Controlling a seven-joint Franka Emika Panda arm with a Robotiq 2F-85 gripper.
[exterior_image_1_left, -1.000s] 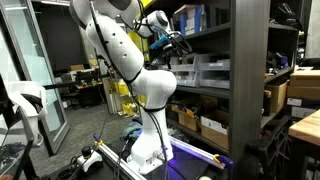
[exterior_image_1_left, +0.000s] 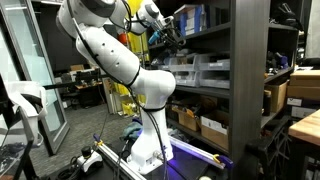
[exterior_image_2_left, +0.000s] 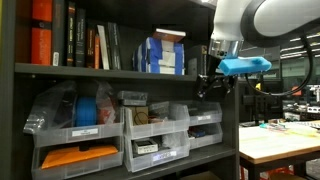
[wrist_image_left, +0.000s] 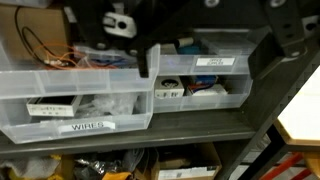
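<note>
My gripper stands open in the wrist view, its two dark, blurred fingers spread apart with nothing between them. Beyond them are clear plastic bins (wrist_image_left: 110, 82) on the dark shelf, one with a label that seems to read "WIRES". Exterior view 2 has the gripper (exterior_image_2_left: 205, 82) at the right, in front of the shelf and near the height of the upper board. From the side, the gripper (exterior_image_1_left: 176, 40) hangs high, level with the shelf's upper part and apart from the bins (exterior_image_1_left: 213, 62).
Books (exterior_image_2_left: 80, 38) and a blue-and-white box (exterior_image_2_left: 165, 57) stand on the upper shelf. Low in the wrist view are cardboard boxes (wrist_image_left: 185, 163). A wooden-topped table (exterior_image_2_left: 275, 145) lies right of the shelf. Open floor (exterior_image_1_left: 75, 135) shows at the left.
Over the last second the arm's upper part and the gripper have moved up and slightly left in exterior view 1. The bins and shelf look the same.
</note>
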